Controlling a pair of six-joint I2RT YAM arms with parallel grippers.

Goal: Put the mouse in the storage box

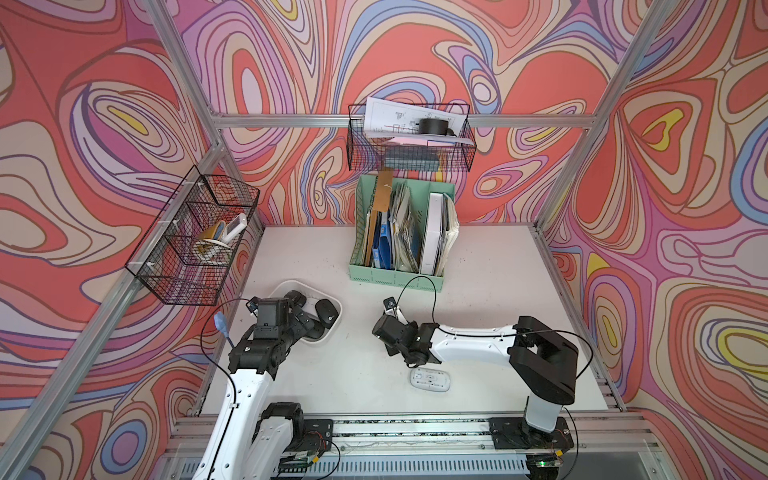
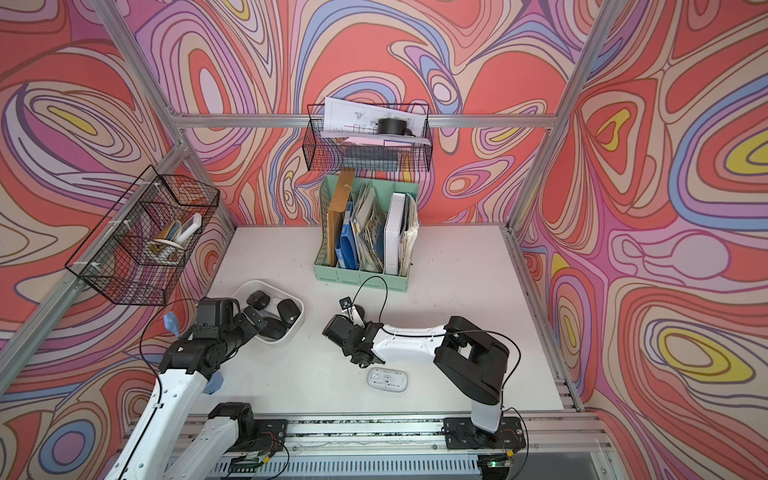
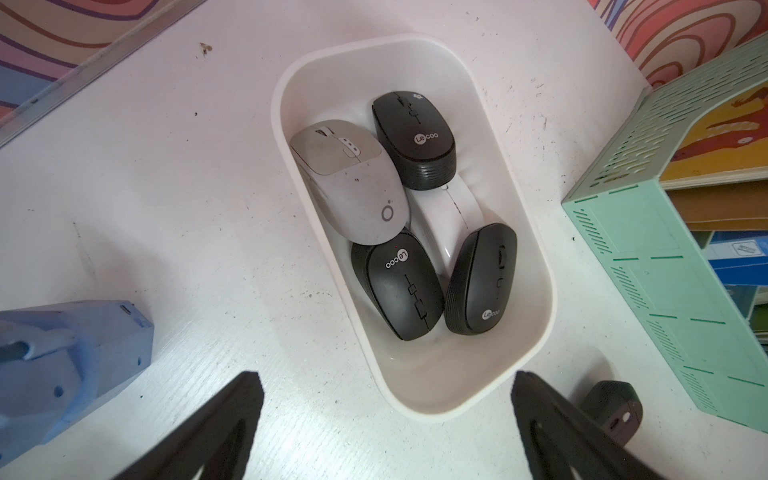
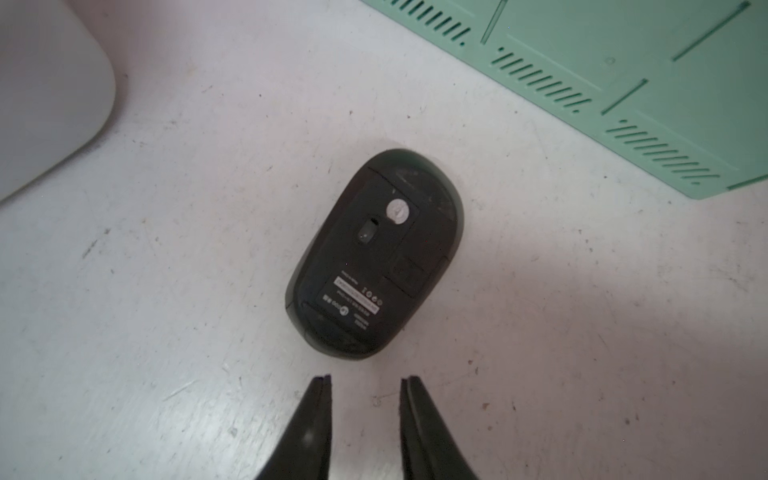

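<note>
A black mouse [image 4: 376,256] lies upside down on the table, label side up, in the right wrist view. My right gripper is above the table on the near side of it. Its fingers stand a small gap apart, with bare table showing between them. A white mouse [image 1: 429,379], also underside up, lies near the front edge. The storage box [image 3: 372,352] holds several mice: a grey one [image 3: 364,192], a white one mostly covered, and black ones [image 3: 484,276]. Over the box my left gripper is open and empty.
The green file organizer [image 1: 396,277], full of folders, stands behind the black mouse. A blue object [image 3: 80,364] is left of the box. Wire baskets [image 1: 412,160] hang on the frame. The right side of the table is clear.
</note>
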